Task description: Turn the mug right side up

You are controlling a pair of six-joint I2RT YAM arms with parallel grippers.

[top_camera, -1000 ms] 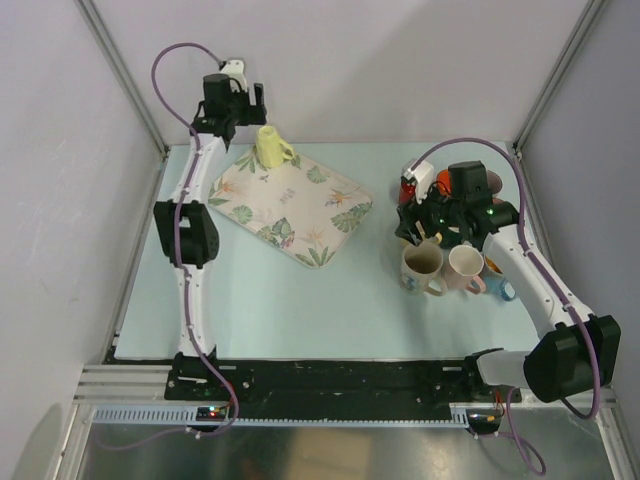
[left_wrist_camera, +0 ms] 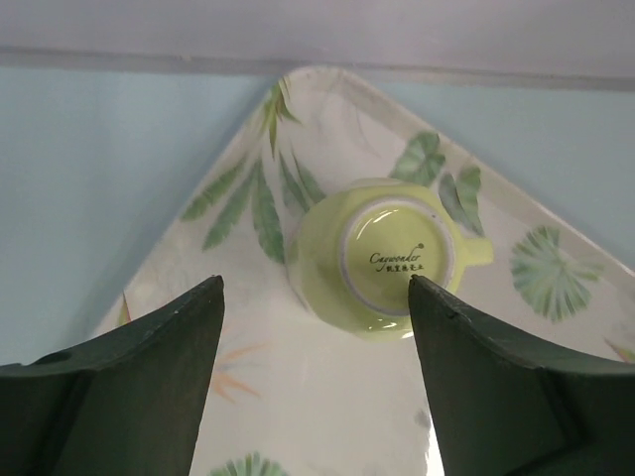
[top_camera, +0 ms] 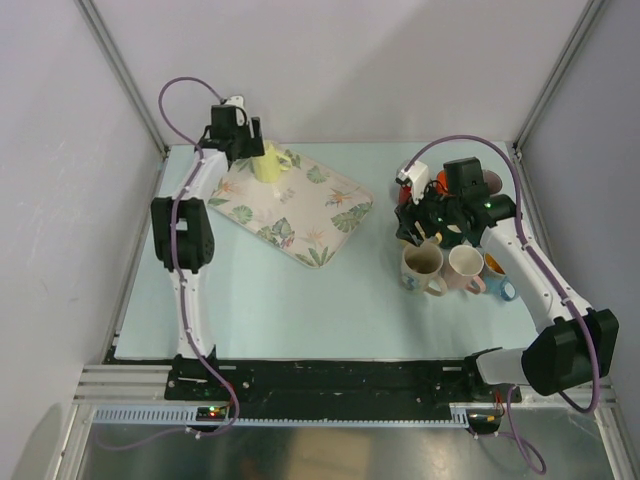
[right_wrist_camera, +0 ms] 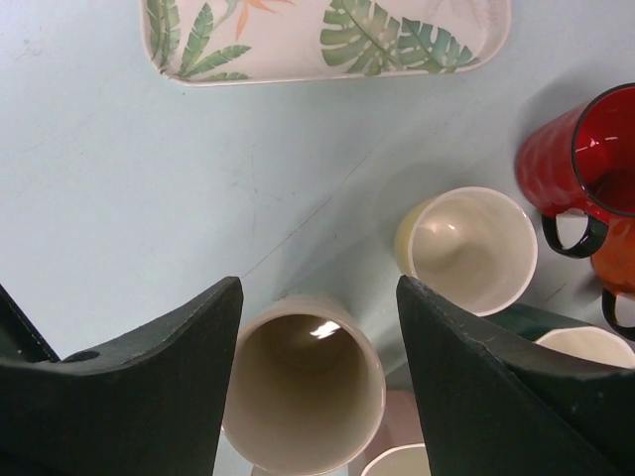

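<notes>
An upside-down yellow-green mug (top_camera: 268,167) rests on the patterned tray (top_camera: 305,215), its base with lettering facing up and its handle pointing right in the left wrist view (left_wrist_camera: 352,263). My left gripper (top_camera: 241,135) is just above it, fingers parted, the right fingertip overlapping the mug's lower right side in the wrist view; contact cannot be told. My right gripper (top_camera: 418,220) stands open at the right, over a group of cups.
Several cups crowd the right side: a beige mug (top_camera: 418,262), a pink mug (top_camera: 462,262), a red mug (right_wrist_camera: 546,159) and a cream cup (right_wrist_camera: 466,248). The table's front middle is clear.
My left gripper has come down from higher at the back toward the mug, and its arm has shifted slightly. The mug appears moved a little toward the front. The right arm is still.
</notes>
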